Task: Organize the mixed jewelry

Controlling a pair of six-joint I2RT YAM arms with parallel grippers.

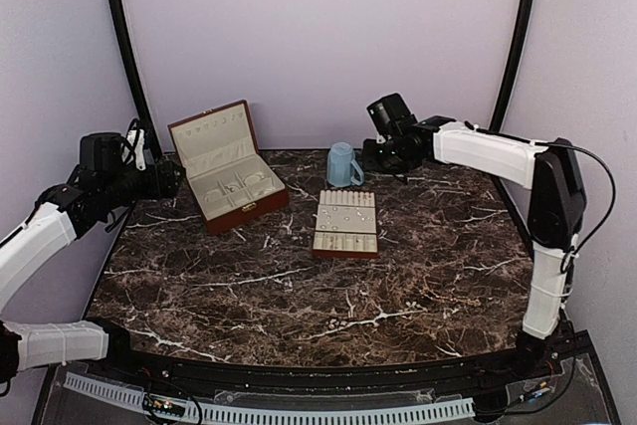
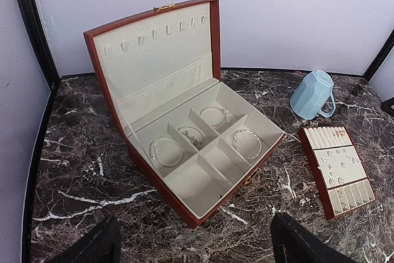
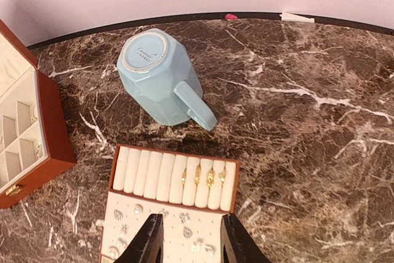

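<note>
The open jewelry box [image 1: 235, 208] stands at the back left, its cream compartments [image 2: 196, 189] holding several bracelets and a small chain. A flat tray [image 1: 345, 244] lies right of it, with rings or studs on its middle pad. Several gold pieces [image 3: 210, 177] sit on rolls at the tray's back right. The front of the table is bare. Above the table, right of the blue mug, my right gripper has its fingers apart, nothing between them. My left gripper is open and empty, left of the box.
A light blue mug [image 1: 343, 166] stands upside down behind the tray, its handle to the right. The box's raised lid [image 2: 157, 56] leans back. Clear marble table [image 1: 448, 231] lies right of the tray.
</note>
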